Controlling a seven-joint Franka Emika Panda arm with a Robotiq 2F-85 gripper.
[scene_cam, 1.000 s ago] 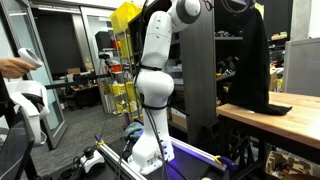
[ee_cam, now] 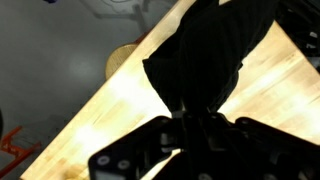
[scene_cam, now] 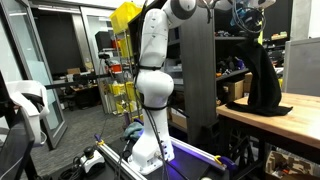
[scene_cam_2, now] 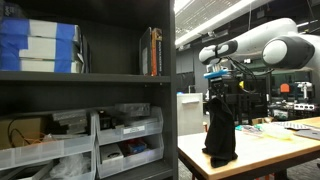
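A black cloth hangs from my gripper above the wooden table, its lower end spread on the tabletop in exterior view 1. Exterior view 2 shows the same cloth as a tall, bunched column at the table's near side, with the arm reaching in from the right. In the wrist view the dark fabric runs from between the fingers up across the table edge. The gripper is shut on the cloth; its fingertips are mostly lost against the black fabric.
A dark shelf unit with clear plastic bins stands left of the table in exterior view 2. Small items lie farther back on the table. A round wooden stool top sits beyond the table edge in the wrist view.
The arm has come down, bringing the gripper into view in exterior view 1. The cloth, earlier stretched tall, now hangs lower, with more of it gathered on the table.
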